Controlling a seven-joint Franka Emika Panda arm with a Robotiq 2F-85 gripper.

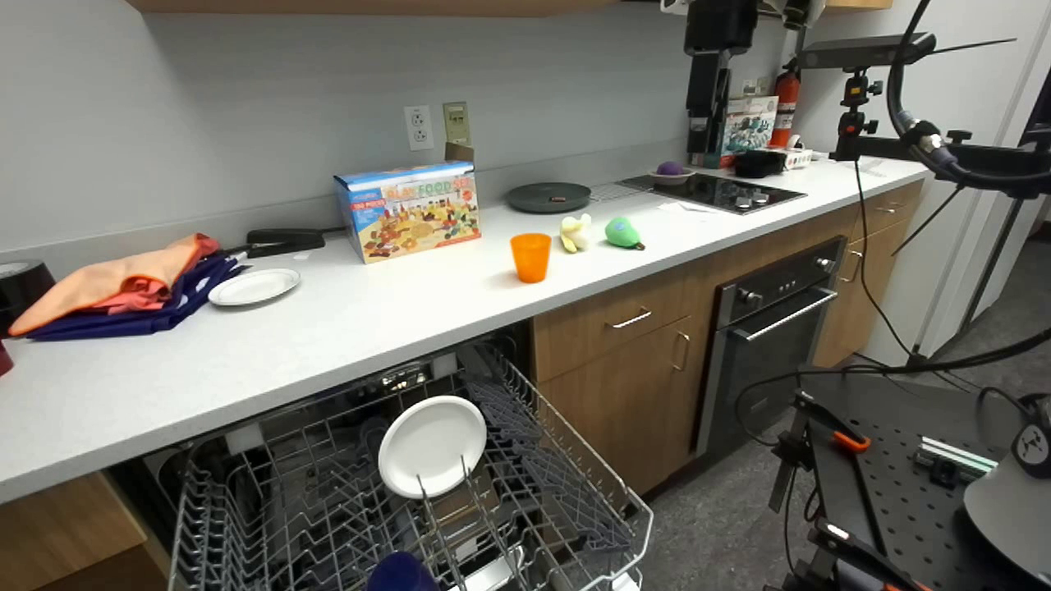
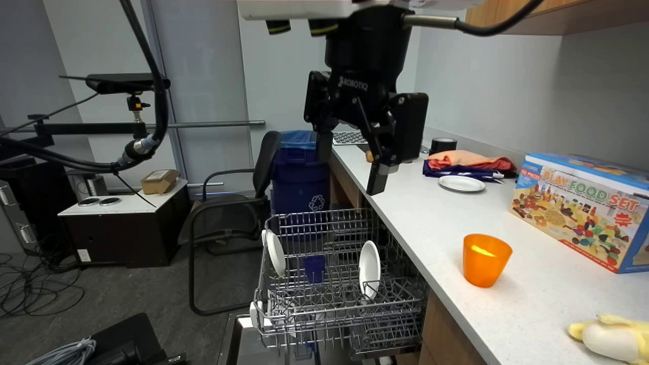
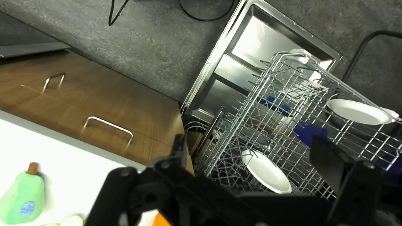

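My gripper (image 2: 351, 167) hangs in the air, its two fingers spread apart with nothing between them. In the wrist view a gap parts the left finger (image 3: 179, 150) from the right one. An orange cup (image 2: 485, 260) stands upright on the white counter (image 2: 420, 210); only a sliver of it peeks past the gripper in the wrist view. The pulled-out dishwasher rack (image 1: 591, 458) holds a white plate (image 1: 433, 446) on edge and a dark blue cup (image 2: 314, 268). Another white plate (image 2: 275, 252) leans at the rack's outer side. One small white plate (image 1: 254, 286) lies flat on the counter.
A play food box (image 1: 419, 212) stands by the wall. Near the orange cup are a toy banana (image 1: 575, 232) and a green toy pear (image 1: 622, 233). Folded cloths (image 1: 133, 290) lie at the far left, a dark pan (image 1: 548, 197) at the back. Bare counter surrounds the cup.
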